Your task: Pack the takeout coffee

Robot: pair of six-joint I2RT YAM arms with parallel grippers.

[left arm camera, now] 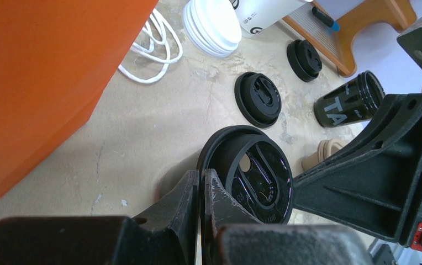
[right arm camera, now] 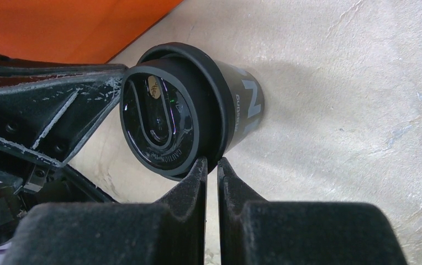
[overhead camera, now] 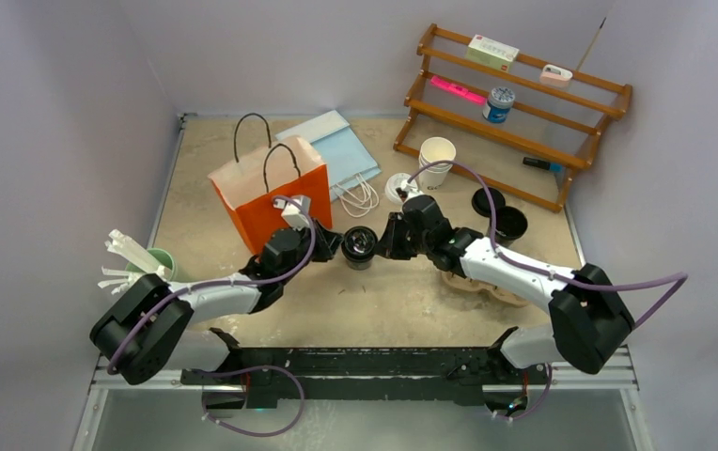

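A dark coffee cup with a black lid [overhead camera: 360, 241] stands at table centre between both grippers, the lid [left arm camera: 258, 182] seen close in both wrist views. My left gripper [overhead camera: 335, 242] has its fingers nearly together at the lid's left edge; what lies between them is hard to see. My right gripper [overhead camera: 383, 242] is shut at the lid's other side, its fingertips against the rim. An orange paper bag [overhead camera: 275, 207] with handles stands behind my left gripper.
Spare black lids [left arm camera: 258, 99], a dark cup [left arm camera: 341, 105], white cups [overhead camera: 436, 160] and a carton tray [overhead camera: 482, 293] sit at right. A wooden rack [overhead camera: 515, 136] is behind; a green container [overhead camera: 163, 263] is left. The front table is clear.
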